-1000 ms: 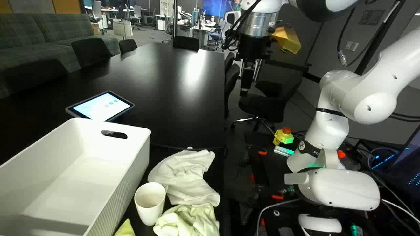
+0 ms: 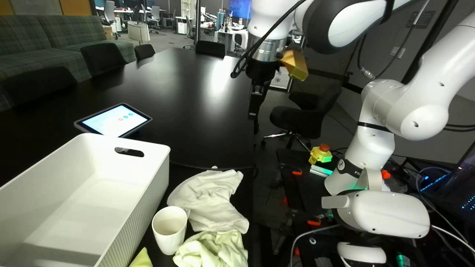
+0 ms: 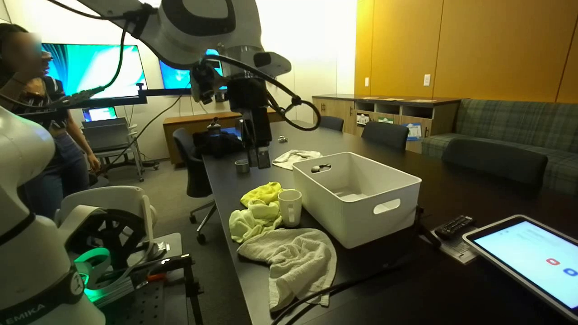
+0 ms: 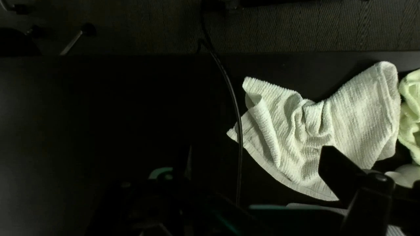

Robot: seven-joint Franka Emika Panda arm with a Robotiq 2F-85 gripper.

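Note:
My gripper (image 2: 254,115) hangs above the dark table, empty. In the wrist view its fingers (image 4: 339,173) stand wide apart, so it is open. A white cloth (image 4: 307,129) lies crumpled on the table below, well beneath the fingers and touched by neither. Beside this cloth is a pale green cloth (image 2: 213,250), with a brighter yellow-green cloth (image 3: 262,192) showing in exterior view 2. Between the cloths and the white bin (image 2: 147,187) stands an upright white mug (image 2: 170,233). The visible bin floor is bare.
A tablet (image 2: 113,120) lies on the table beyond the bin, with a remote (image 3: 455,227) near it. One black cable (image 4: 235,102) crosses the white cloth's corner. Another white cloth (image 3: 295,157) and a small grey cup (image 3: 242,166) lie farther along the table.
The arm has swung left in exterior view 1, and my gripper has come lower and nearer the table's edge. The cloths, mug and bin have not moved.

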